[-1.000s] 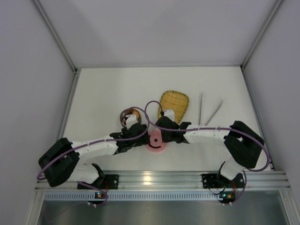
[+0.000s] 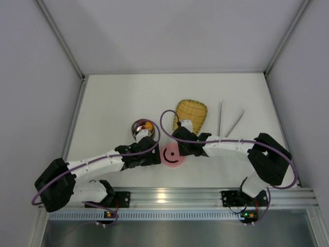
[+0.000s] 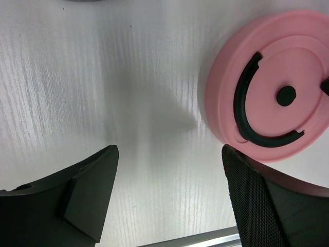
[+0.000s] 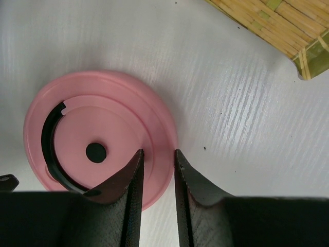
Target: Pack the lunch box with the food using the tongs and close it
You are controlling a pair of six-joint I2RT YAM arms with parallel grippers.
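Note:
A round pink lid (image 2: 172, 158) with a black smiling face lies flat at the front centre of the table. My left gripper is open to its left, with bare table between its fingers; the lid (image 3: 275, 87) stays just beyond the right finger. At the lid's right edge, my right gripper has its fingertips close together but parted. One fingertip is over the lid's top and the other at its outer rim; a strip of pink (image 4: 159, 175) shows between them. Behind the left gripper sits a round bowl (image 2: 138, 123) with orange food, partly hidden by the arm.
A woven yellow tray (image 2: 191, 110) lies behind the right gripper. Two thin white sticks (image 2: 221, 116) rest to its right. The back and left of the table are otherwise clear, and a metal rail (image 2: 175, 193) runs along the front edge.
My left gripper has shifted left and a little toward the front, away from the lid. The right arm has moved only slightly, and the lid is in nearly the same place.

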